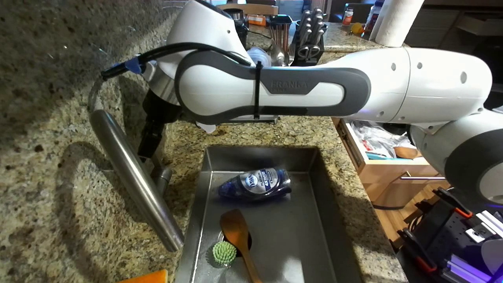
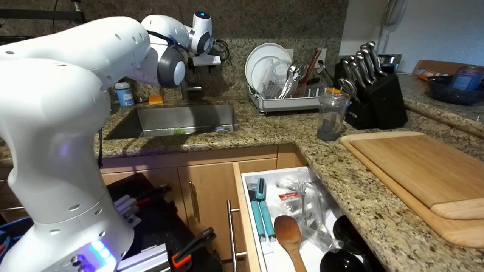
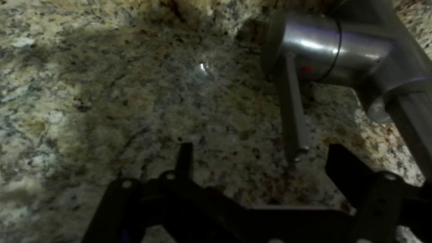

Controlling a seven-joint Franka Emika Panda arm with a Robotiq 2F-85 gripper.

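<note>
My gripper is open, its two dark fingers spread wide with nothing held. In the wrist view, the thin lever (image 3: pixel 297 117) of the steel faucet (image 3: pixel 312 48) points down toward the gap between the fingertips, nearer the right one. Whether it lies at the fingers' depth I cannot tell. Exterior view 1 has the gripper (image 1: pixel 149 144) tilted downward beside the wall, behind the long steel spout (image 1: pixel 136 179) and just above the faucet's body (image 1: pixel 162 179). There the lever is mostly hidden by the gripper.
The sink (image 1: pixel 292 226) holds a blue dish soap bottle (image 1: pixel 258 183), a wooden spatula (image 1: pixel 234 226) and a green scrubber (image 1: pixel 223 253). An orange sponge (image 1: pixel 148 277) lies near the spout. Beyond the sink stands a dish rack (image 2: pixel 290 105); a drawer (image 2: pixel 248 217) is open.
</note>
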